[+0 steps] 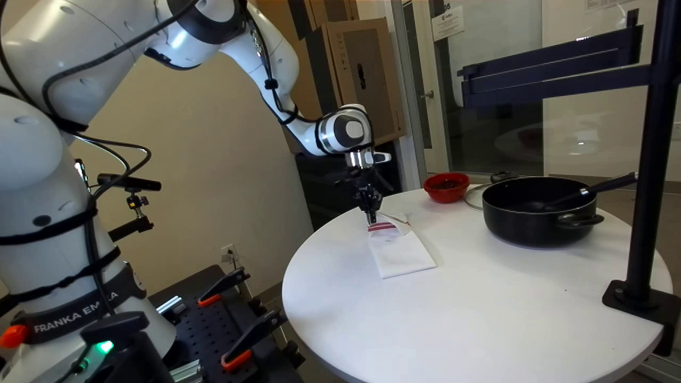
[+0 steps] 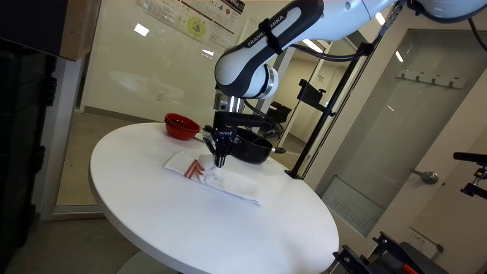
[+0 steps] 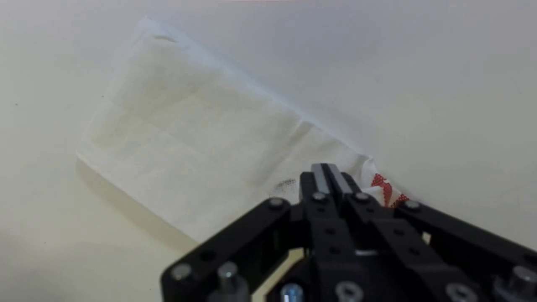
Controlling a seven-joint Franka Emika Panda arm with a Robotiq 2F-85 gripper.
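A white towel with red stripes lies folded into a long strip on the round table. Over its far part, my gripper points down with its tips at the striped, rumpled section. In exterior view 2 the gripper reaches the cloth just beside the red stripes. From the wrist, the gripper is shut, its fingers side by side and no cloth visible between them. Most of the smooth towel stretches out to the upper left there; the fingers hide much of the striped end.
Behind the towel stand a red bowl with dark contents, a glass lid and a black pot with a utensil in it. A black post rises at the table's right edge. The table's front is clear.
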